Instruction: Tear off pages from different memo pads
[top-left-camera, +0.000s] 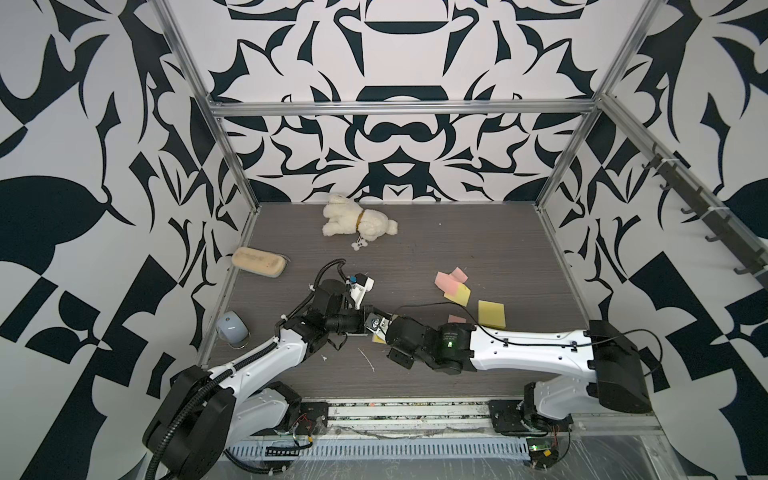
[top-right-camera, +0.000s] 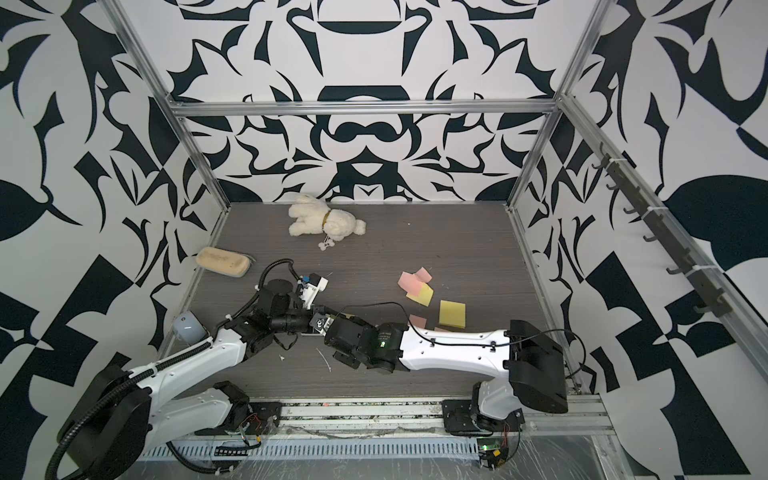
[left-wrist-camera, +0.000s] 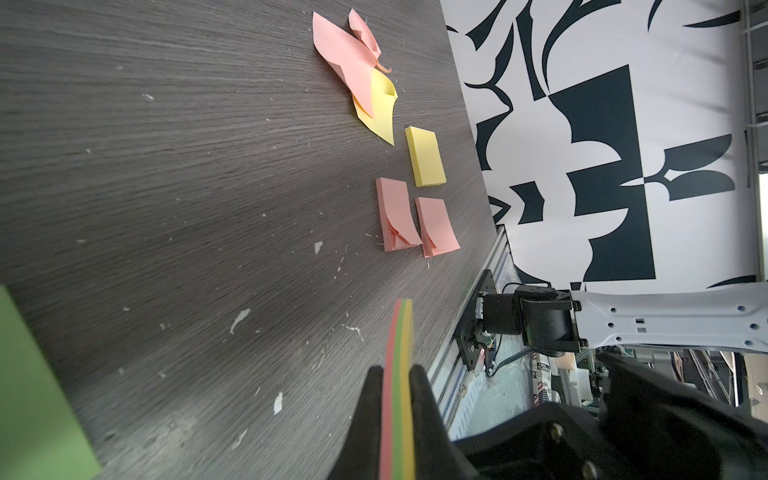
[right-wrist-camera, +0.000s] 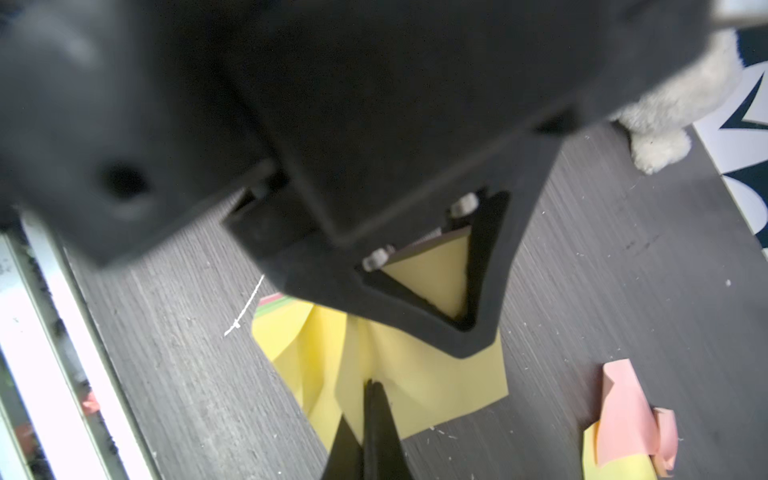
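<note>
My left gripper is shut on a memo pad, whose pink, green and yellow layered edge (left-wrist-camera: 400, 344) stands between the fingers. In the right wrist view the pad's yellow top page (right-wrist-camera: 448, 376) is creased and buckled. My right gripper is shut at that page; no sheet shows clearly between its fingertips. A yellow pad (top-left-camera: 491, 314) lies on the table to the right. Beside it, two pink pads (left-wrist-camera: 397, 214) have curled corners. Loose pink sheets (top-left-camera: 446, 283) and a yellow sheet (top-left-camera: 460, 295) lie behind them.
A flat green sheet or pad (left-wrist-camera: 36, 392) fills the left wrist view's lower left. Near the back lies a white plush toy (top-left-camera: 360, 220). A tan oblong object (top-left-camera: 258, 261) and a grey mouse-like object (top-left-camera: 232, 329) sit at the left edge. The back right is clear.
</note>
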